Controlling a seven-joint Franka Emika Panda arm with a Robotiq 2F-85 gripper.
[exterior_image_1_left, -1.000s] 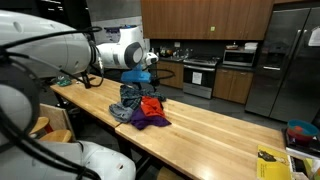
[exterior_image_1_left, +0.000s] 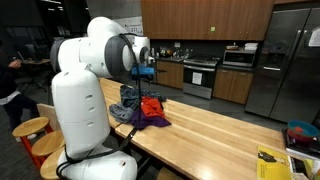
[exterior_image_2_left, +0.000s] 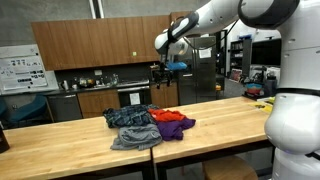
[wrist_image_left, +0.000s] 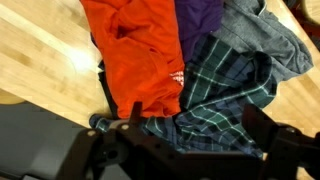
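Note:
On the wooden table lies a loose pile of clothes: a red cloth (wrist_image_left: 140, 60), a purple cloth (wrist_image_left: 200, 22), a grey cloth (wrist_image_left: 262, 35) and a dark plaid cloth (wrist_image_left: 222, 95). In the wrist view the red one lies flat, with a small white print near its edge. High over the pile, my gripper (exterior_image_2_left: 163, 78) hangs pointing down. Both dark fingertips (wrist_image_left: 132, 138) show wide apart at the bottom of the wrist view, so the gripper is open, with only cloth far below between them.
Bare tabletop (exterior_image_1_left: 205, 130) stretches to the right of the pile. A yellow sheet (exterior_image_1_left: 272, 165) and a blue-rimmed bowl (exterior_image_1_left: 301, 131) sit at the far right. Round wooden stools (exterior_image_1_left: 45, 143) stand beside the table.
Over the last second the arm has swung away from exterior view 1's camera and the gripper has shifted left, staying high above the pile. The clothes look unmoved.

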